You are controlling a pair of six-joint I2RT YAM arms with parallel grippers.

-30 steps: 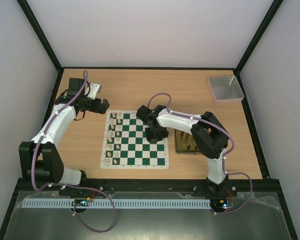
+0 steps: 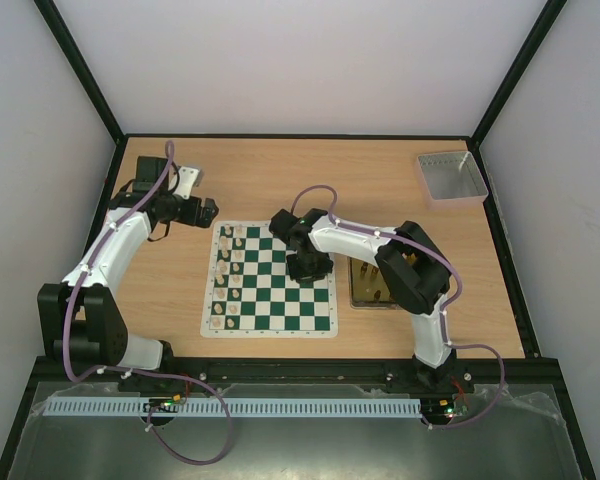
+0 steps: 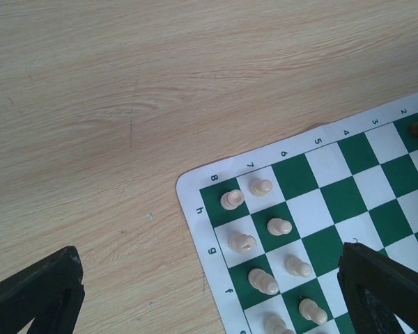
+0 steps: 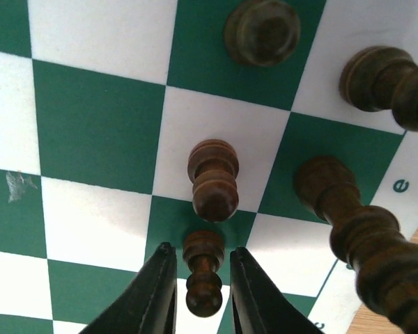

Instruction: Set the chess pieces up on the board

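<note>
In the right wrist view my right gripper is open around a dark brown pawn (image 4: 203, 282), with gaps on both sides. The pawn's base is on a green square. Beside it another brown pawn (image 4: 214, 182) stands on a white square, and a tall brown piece (image 4: 366, 240) stands on a green one. Light pieces fill two rows at the left of the chessboard (image 2: 270, 333). My left gripper is open and empty over the bare table and board corner; a light rook (image 3: 232, 200) shows beneath it. The right arm hides part of the board in the top view.
A tray (image 2: 375, 306) with several dark pieces lies right of the board, partly under the right arm. At the back right stands a pale bin (image 2: 452, 203). The middle rows of the board are clear, as is the table behind it.
The right gripper moved slightly left in the top view. The left arm stays nearly still.
</note>
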